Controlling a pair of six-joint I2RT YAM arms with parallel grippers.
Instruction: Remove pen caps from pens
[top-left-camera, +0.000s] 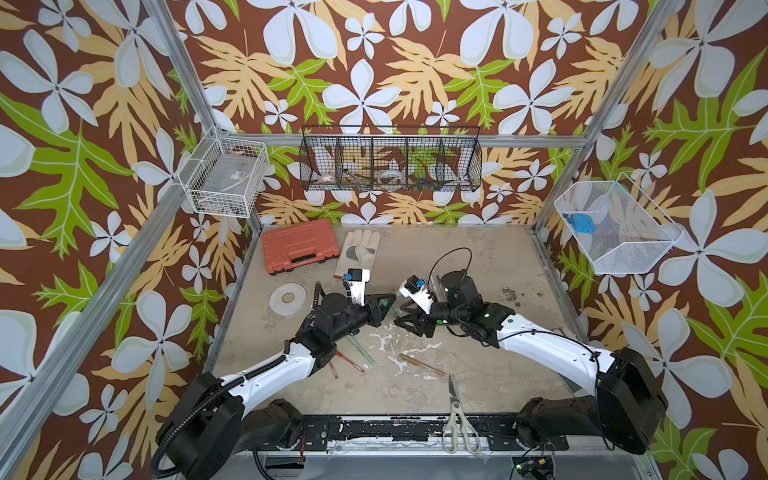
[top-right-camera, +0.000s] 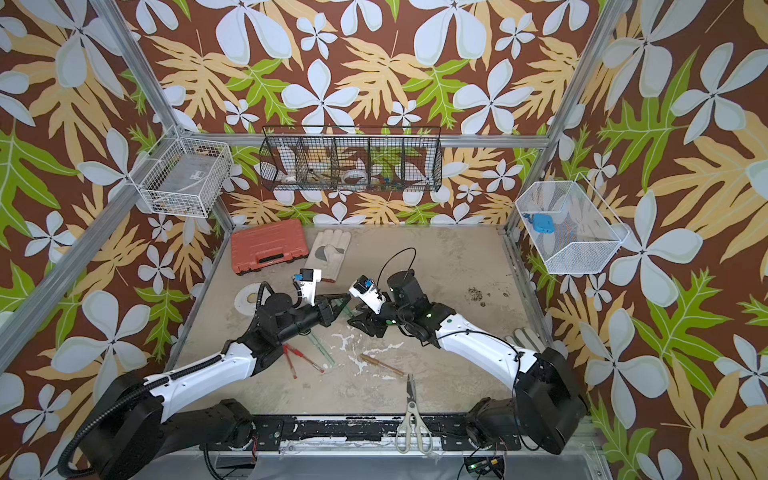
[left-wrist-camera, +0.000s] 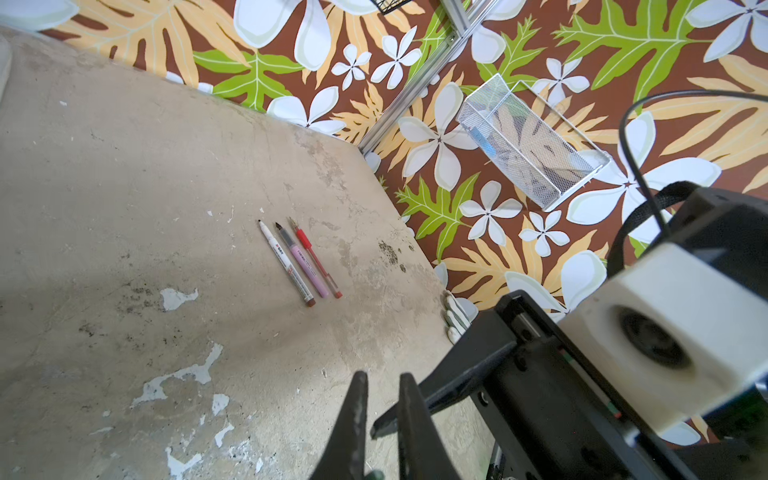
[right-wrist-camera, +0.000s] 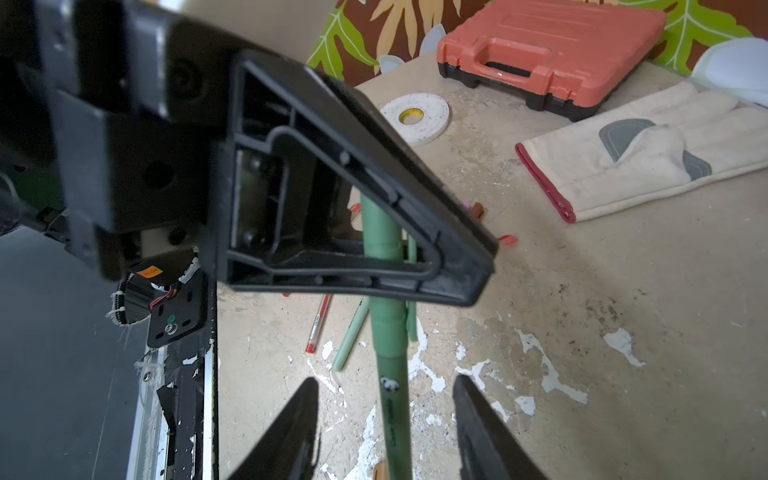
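A green capped pen (right-wrist-camera: 395, 424) hangs in the air between my two arms. In the right wrist view, my left gripper's finger crosses in front of the pen's cap end (right-wrist-camera: 382, 228), with the cap clip beside it. My left gripper has its fingers close together, a bit of green low between them, shut on the pen. Around the pen's other end, my right gripper stands open, a clear gap on each side of the pen. Another green pen (top-left-camera: 360, 349) and red pens (top-left-camera: 349, 362) lie on the table.
A brown pen (top-left-camera: 421, 365) and scissors (top-left-camera: 456, 420) lie near the front. Further pens (left-wrist-camera: 300, 260) rest in the right area. A tape roll (top-left-camera: 288, 299), red case (top-left-camera: 300, 246) and glove (top-left-camera: 358, 254) are behind, left.
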